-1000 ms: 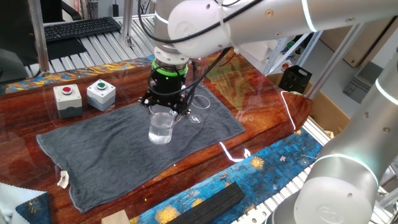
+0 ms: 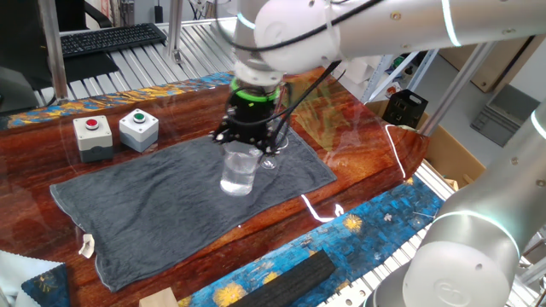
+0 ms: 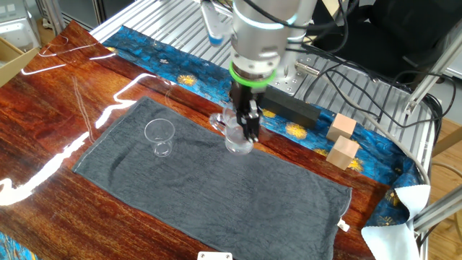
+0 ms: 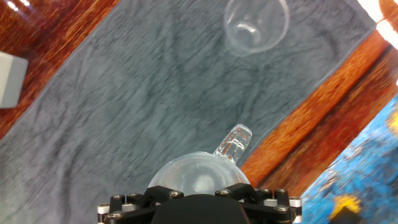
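A clear jug (image 2: 238, 176) with a glass handle is between the fingers of my gripper (image 2: 243, 143), which is shut on its upper part. Water seems to fill some of it. In the wrist view, the jug (image 4: 202, 171) shows just beyond the black fingers, its handle pointing up and right. It looks upright; whether its base touches the towel I cannot tell. A clear, empty-looking glass (image 3: 160, 136) stands apart on the grey towel (image 3: 209, 195). From exterior view 1 that glass is partly hidden behind the gripper and cables.
Two button boxes, one red (image 2: 93, 138) and one green (image 2: 139, 130), stand behind the towel. Two wooden blocks (image 3: 342, 153) and a black bar (image 3: 289, 108) lie along the blue cloth strip. Much of the towel is bare.
In exterior view 1 my gripper and the jug have moved right together, toward the glass. The towel and boxes have stayed put.
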